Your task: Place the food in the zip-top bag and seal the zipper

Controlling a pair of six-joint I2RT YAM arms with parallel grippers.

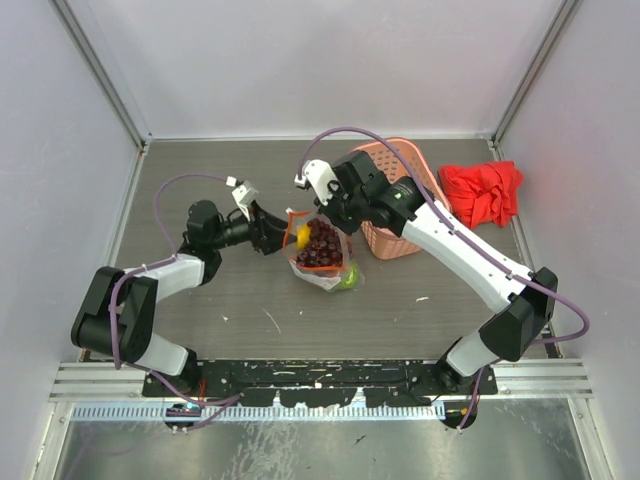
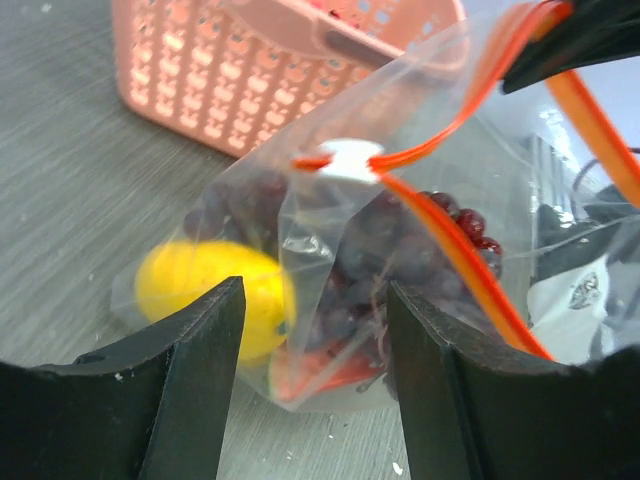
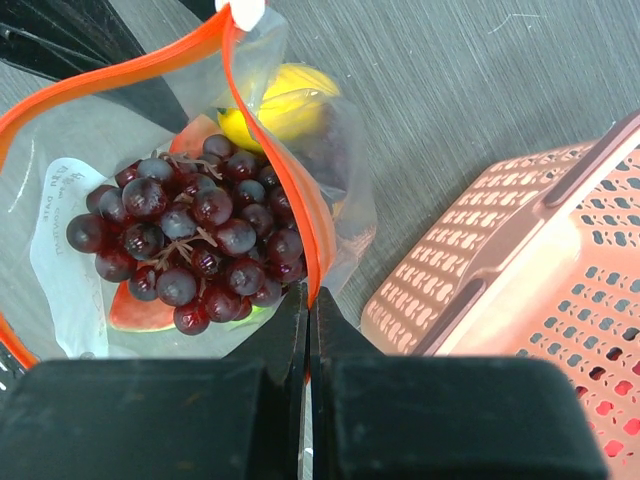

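A clear zip bag with orange zipper (image 1: 318, 268) stands open mid-table, holding dark red grapes (image 3: 185, 240), a yellow item (image 3: 280, 110), a watermelon slice (image 3: 140, 308) and something green. My right gripper is shut on the bag's orange-edged rim. My left gripper is part open beside the bag's other side, its fingers apart at the plastic near the yellow item; whether they touch it I cannot tell.
A pink perforated basket (image 1: 395, 245) stands behind and right of the bag, partly under the right arm. A red cloth (image 1: 480, 190) lies at the right. The table's left rear is clear.
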